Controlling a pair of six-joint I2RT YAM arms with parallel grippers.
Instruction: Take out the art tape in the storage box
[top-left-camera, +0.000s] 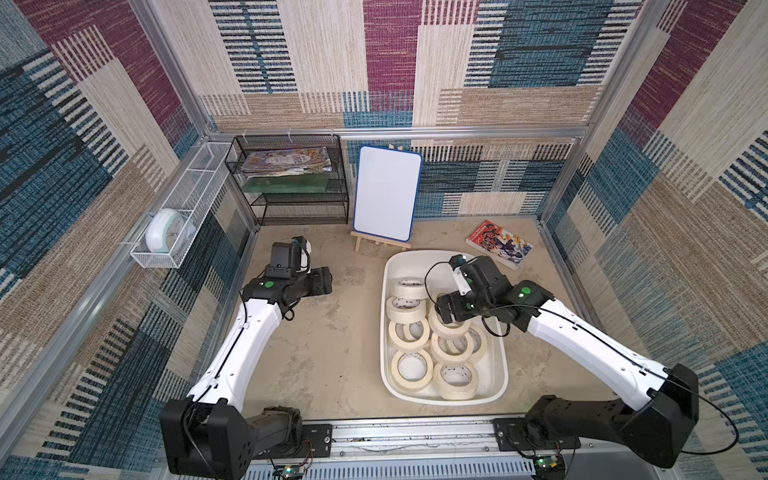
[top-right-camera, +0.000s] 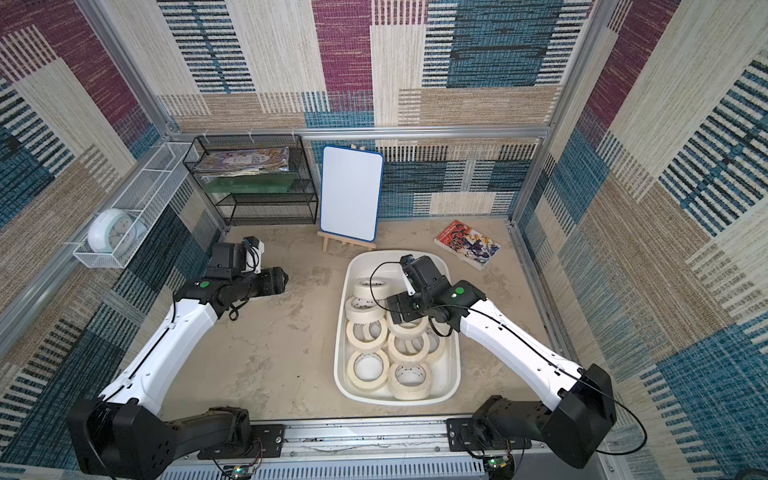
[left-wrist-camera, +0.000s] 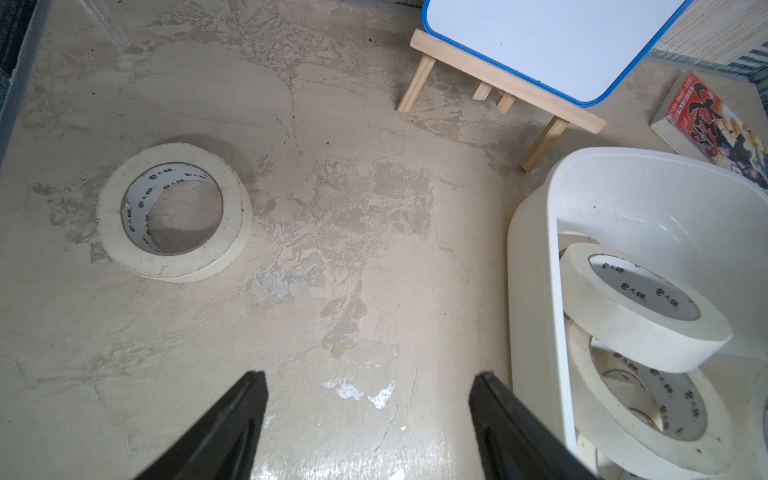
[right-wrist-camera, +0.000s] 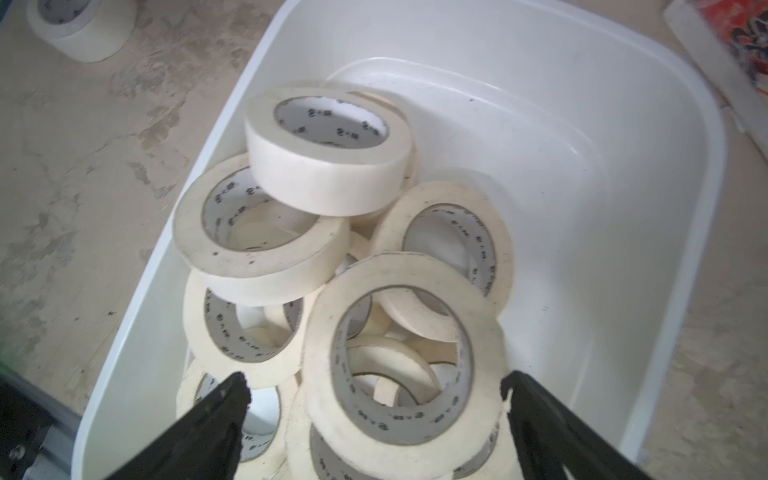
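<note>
Several cream masking tape rolls lie piled in the white storage box (top-left-camera: 415, 258). Over the pile, my right gripper is open, its dark fingers (right-wrist-camera: 212, 416) spread wide on either side of an upper tape roll (right-wrist-camera: 480, 352). Whether the fingers touch that roll cannot be told. Beside it, a tilted roll (right-wrist-camera: 328, 176) rests on other rolls near the box's left wall. Left of the box, my left gripper is open above bare table, with nothing between its fingers. A single loose roll (left-wrist-camera: 180, 267) lies flat on the table ahead of it.
Behind the box stands a whiteboard (top-left-camera: 388, 192) on a small easel, with a red-covered book (top-left-camera: 500, 242) to its right. A black wire rack (top-left-camera: 288, 212) and a white wire basket (top-left-camera: 180, 240) are at the left. Bare table lies left of the box.
</note>
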